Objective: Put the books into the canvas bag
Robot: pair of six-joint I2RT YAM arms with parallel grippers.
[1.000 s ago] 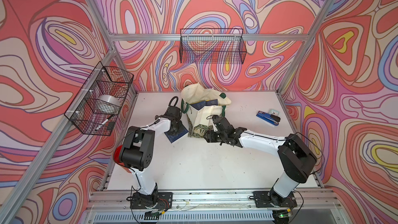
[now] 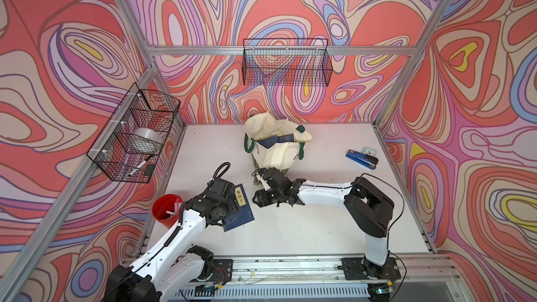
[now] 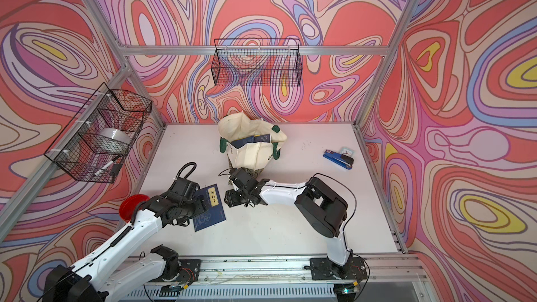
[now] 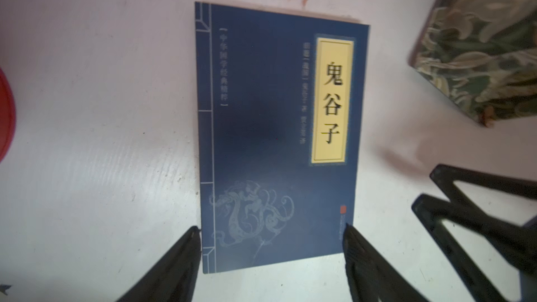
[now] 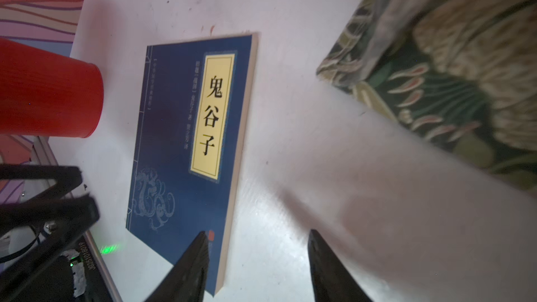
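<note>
Flat on the white table lies a dark blue book (image 4: 263, 106) with a yellow title panel, cover up. My left gripper hovers over the book's near end, open, its fingertips spread about as wide as the cover. Right of the book, my right gripper stands part open above bare table, nothing between its fingers; its left fingertip overlaps the book's near right corner in the right wrist view. Behind both grippers the cream canvas bag (image 2: 278, 155) stands upright, mouth open, with blue books (image 2: 285, 138) showing inside.
A red bucket (image 2: 162, 210) stands left of the book, close to the left arm. A blue stapler (image 2: 361, 158) and a small clear box (image 2: 369, 150) lie at the right. Wire baskets (image 2: 287, 67) hang on the frame. The front middle of the table is clear.
The book has moved toward the table's front, along with the left gripper, which now hovers over its near end and is open. The right gripper has moved left, closer to the book.
</note>
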